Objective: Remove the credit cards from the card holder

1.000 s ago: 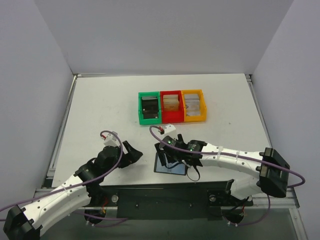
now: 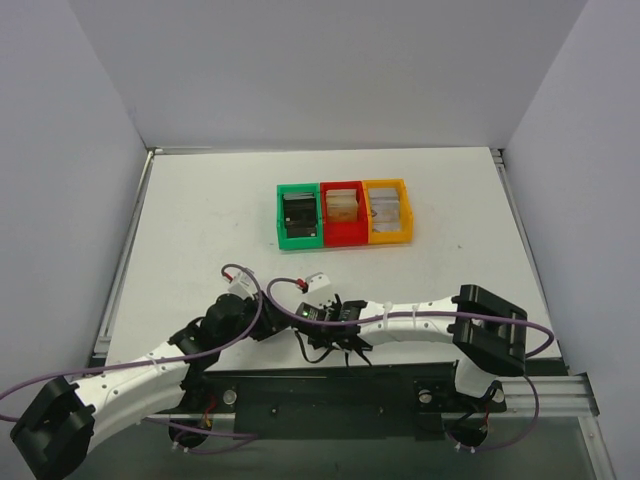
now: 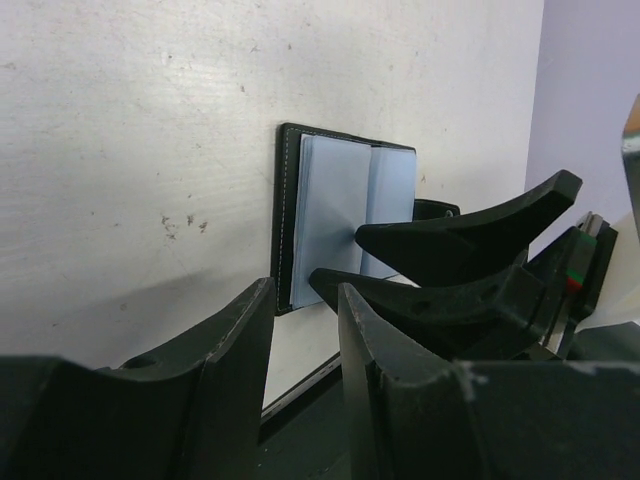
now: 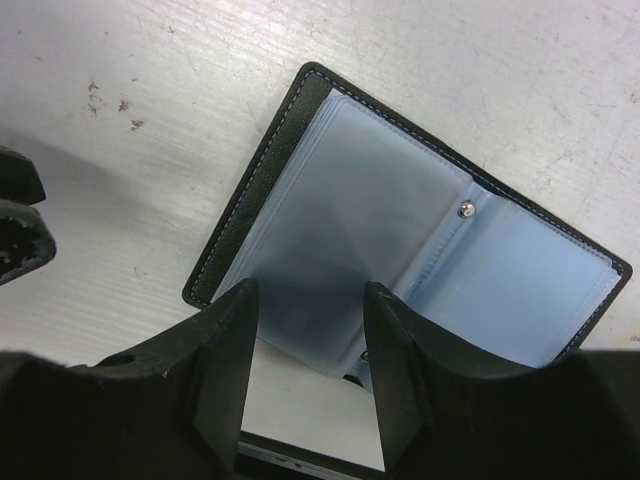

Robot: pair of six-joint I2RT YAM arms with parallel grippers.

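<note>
The open card holder (image 4: 350, 230), black with translucent pale sleeves and metal snaps, lies on the white table under my right gripper. The right fingers are part open, their tips over the sleeve stack in the right wrist view; in the left wrist view they reach onto it from the right. My left gripper hovers just left of the holder, beside its edge; whether anything is between its fingertips is unclear. In the top view both arms largely hide the holder.
Three bins, green (image 2: 283, 225), red (image 2: 345, 232) and yellow (image 2: 398, 230), stand at the back with cards or similar items inside. The table's front edge lies just below the grippers; the left and right of the table are clear.
My right gripper has moved left and down onto the card holder. My left gripper has moved right and slightly toward the front, closer to the holder.
</note>
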